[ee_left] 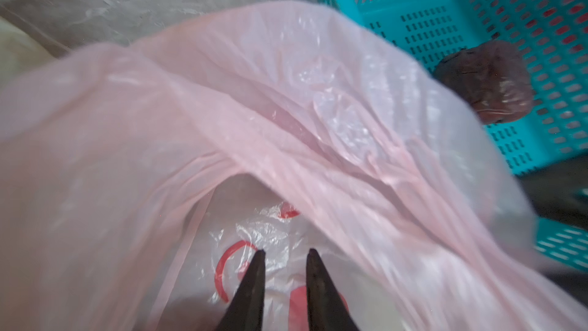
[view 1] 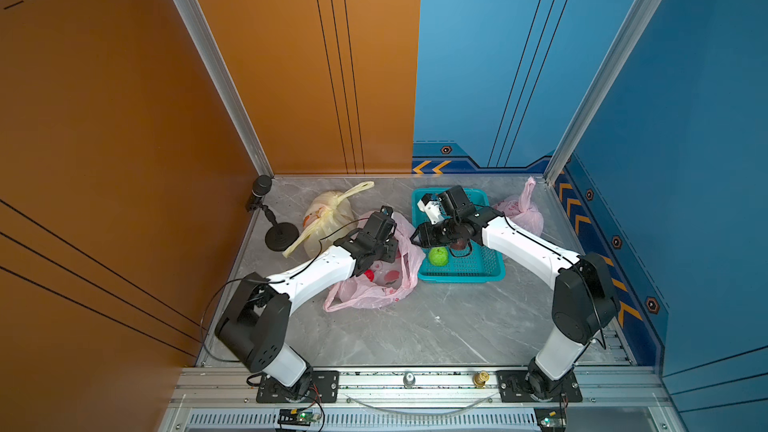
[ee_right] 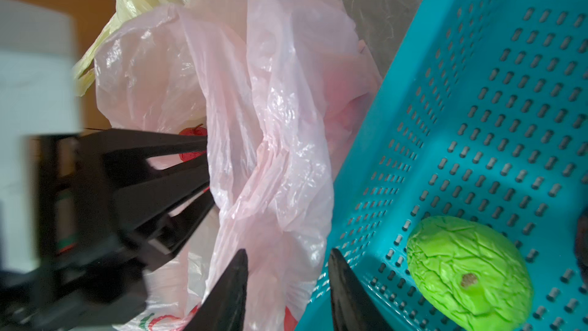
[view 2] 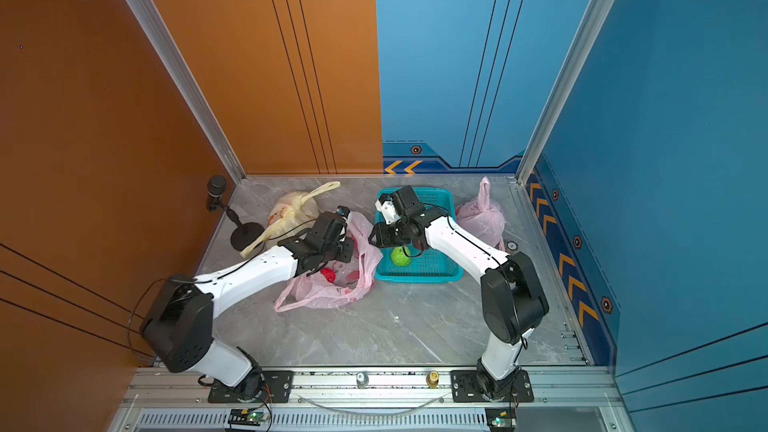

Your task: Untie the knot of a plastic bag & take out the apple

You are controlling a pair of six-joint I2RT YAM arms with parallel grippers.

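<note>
The pink plastic bag (view 1: 364, 297) lies with its mouth wide open, left of the teal basket. My left gripper reaches into that mouth; its fingertips stand a little apart with the bag's printed film behind, and what they hold is hidden. A red thing (view 1: 369, 274), perhaps an apple, shows beside the left gripper; part of it (ee_right: 193, 142) peeks out behind the left gripper's black fingers. At the bag's right edge, over the basket rim, my right gripper has bunched pink film between its fingertips.
The teal basket (view 1: 464, 278) holds a green fruit (ee_right: 468, 269) and a dark brown-red one (ee_left: 487, 81). A knotted yellow bag (view 1: 328, 216) and a black stand (view 1: 281, 236) stand back left. Another pink bag (view 1: 524, 212) sits back right. The front table is clear.
</note>
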